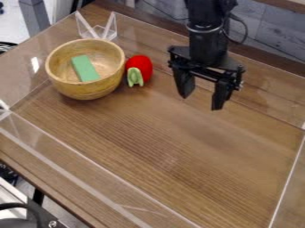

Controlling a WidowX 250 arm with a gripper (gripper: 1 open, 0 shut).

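Note:
My black gripper [201, 87] hangs over the back right of the wooden table, its two fingers spread apart with nothing seen between them. To its left a red, round object [138, 68] with a light green part lies on the table. Further left a tan bowl [91, 88] holds a light green block [84, 68].
A clear plastic holder [98, 27] stands at the back left. A grey wall [277, 40] runs behind the table. The front and middle of the table [167, 160] are bare. Dark cables show at the lower left edge.

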